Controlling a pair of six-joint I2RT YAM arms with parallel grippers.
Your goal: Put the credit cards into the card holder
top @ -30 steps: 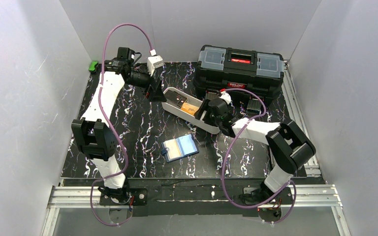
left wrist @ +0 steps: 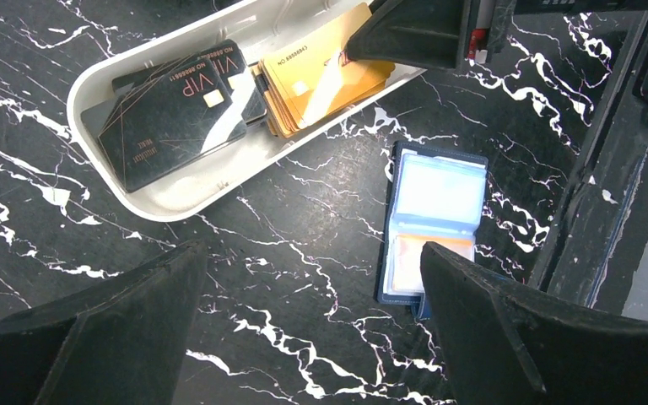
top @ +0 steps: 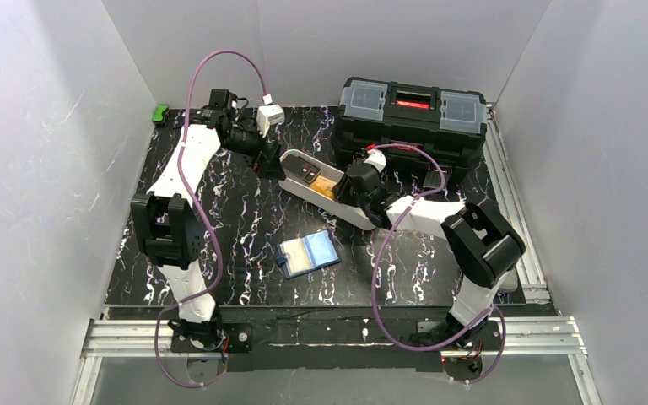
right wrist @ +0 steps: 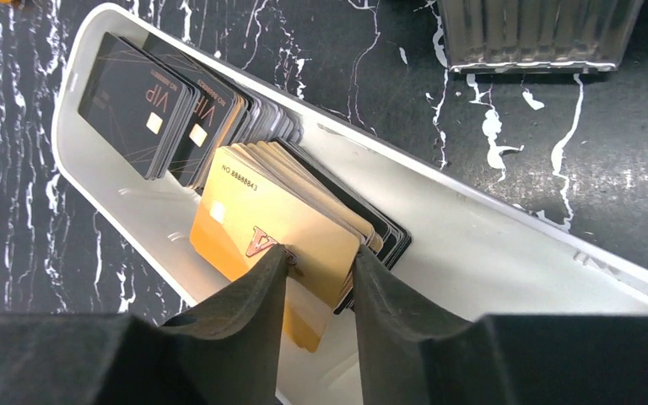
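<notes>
A white tray (top: 302,190) holds black VIP cards (left wrist: 169,126) at its left end and a fanned stack of gold cards (right wrist: 266,224) in the middle. My right gripper is down in the tray, its fingertips close together on the gold cards' edge; whether a card is pinched between them is unclear. My left gripper hangs open with nothing in it, left of the tray in the top view. The blue card holder (top: 321,251) lies open on the table, with a lighter card-like panel in one half.
A black toolbox (top: 409,126) stands behind the tray at the back right, with clear compartments in its lid. A small green object (top: 159,115) is at the back left corner. The marble table around the card holder is clear.
The right arm has moved slightly left onto the gold cards. The left arm has moved slightly right.
</notes>
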